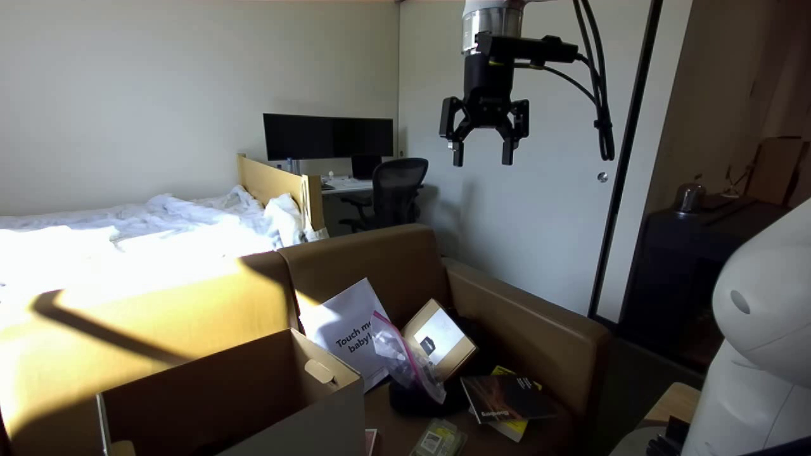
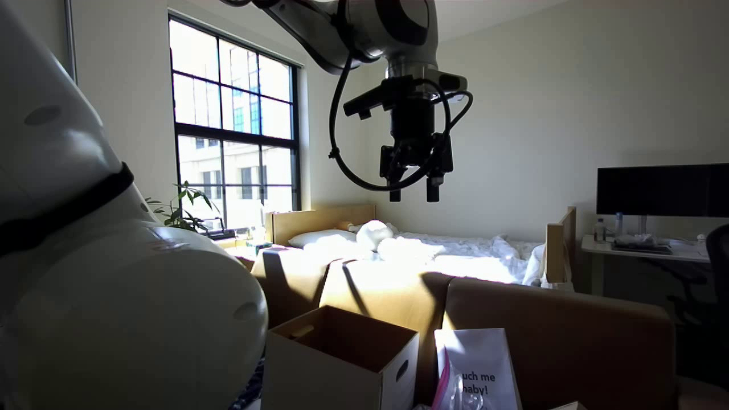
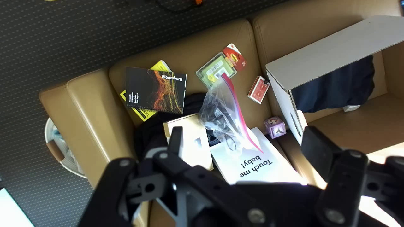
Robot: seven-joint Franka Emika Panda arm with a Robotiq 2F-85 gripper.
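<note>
My gripper (image 1: 482, 156) hangs high above the couch with its fingers spread wide. Nothing is between its fingers (image 1: 507, 151). On the couch seat lie a clear zip bag (image 3: 223, 111) with a pink strip, a white "Touch me baby!" sheet (image 3: 265, 159) and a small cardboard box (image 3: 191, 136). A dark Bloomberg booklet (image 3: 155, 90) rests over a yellow item (image 3: 161, 66). Nearby are a green-edged clear package (image 3: 212, 71), a red card pack (image 3: 259, 89) and a purple cube (image 3: 275, 126). Beside them stands a large open box (image 3: 333, 49) with dark cloth (image 3: 337, 85) inside.
The couch armrest (image 1: 532, 311) and backrest (image 1: 365, 258) enclose the items. A bed (image 2: 471, 253) stands behind the couch, with a desk and monitor (image 2: 659, 190) farther off. In exterior view 1, open air surrounds the gripper.
</note>
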